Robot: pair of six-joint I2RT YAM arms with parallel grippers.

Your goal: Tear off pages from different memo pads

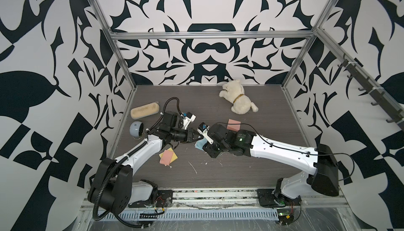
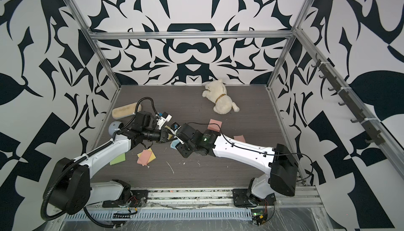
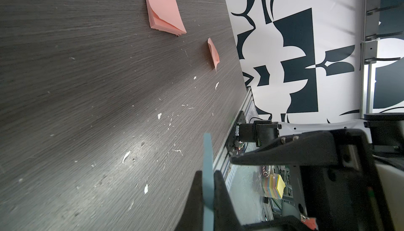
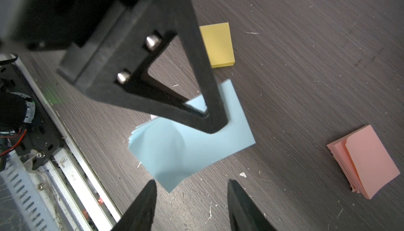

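Observation:
My left gripper is shut on blue paper (image 4: 168, 146), which shows edge-on between its fingertips in the left wrist view and as a bent sheet or few sheets in the right wrist view. My right gripper stands open close to that paper, its fingers below it in its own view. A pink pad (image 3: 164, 10) lies on the table, with a loose pink sheet (image 3: 212, 52) nearby. A yellow pad (image 4: 216, 43), a pink piece (image 2: 144, 157) and a green piece (image 2: 117, 159) lie at the front left.
A white plush dog (image 1: 237, 98) lies at the back. A tan oblong object (image 1: 144, 110) and a grey round object (image 1: 136, 129) sit at the left. Small paper scraps are scattered on the dark table (image 1: 265, 167). The two arms meet near the middle.

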